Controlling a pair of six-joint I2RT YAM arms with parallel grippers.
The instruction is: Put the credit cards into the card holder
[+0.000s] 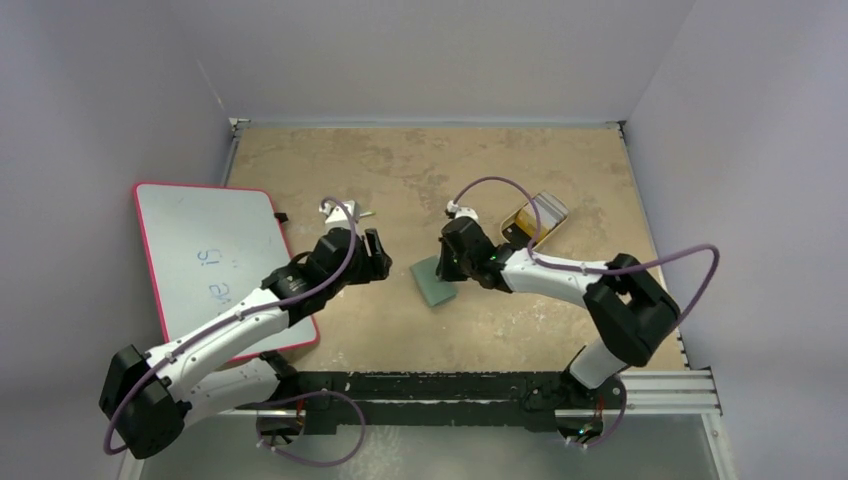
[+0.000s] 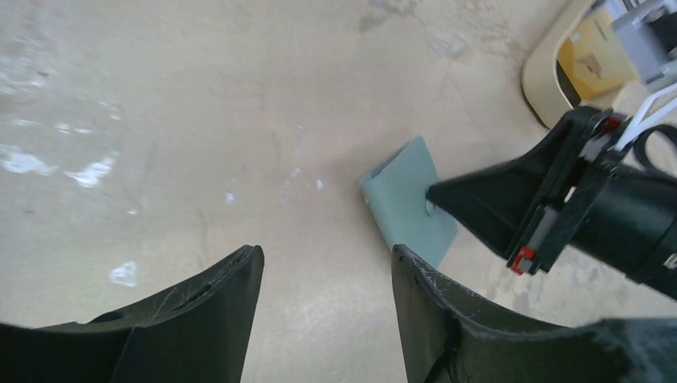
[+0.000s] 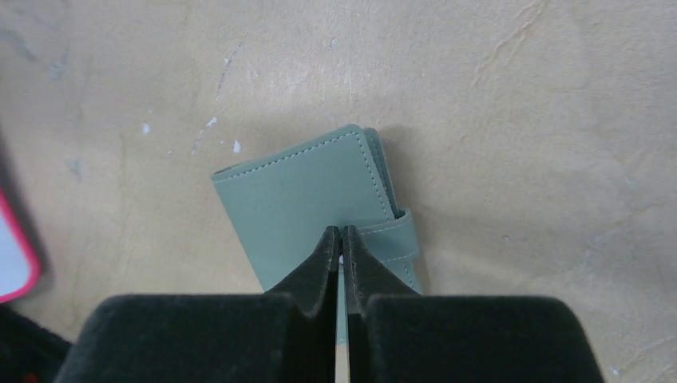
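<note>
The closed green card holder (image 1: 432,288) lies on the table near the middle, its strap (image 3: 393,238) across the edge in the right wrist view. My right gripper is shut right over the holder, its fingertips at the strap's inner end. Whether a thin part of the strap is pinched between them is hidden. To the left, apart from the holder, my left gripper stands open with nothing between its fingers. Several cards, a yellow one (image 1: 537,222) among them, are in the beige container (image 2: 544,80) at the right.
A red-rimmed whiteboard (image 1: 205,255) lies on the left of the table. A small pale stick-like object (image 1: 367,214) is behind the left gripper. Bare table surrounds the holder, and the far middle is clear.
</note>
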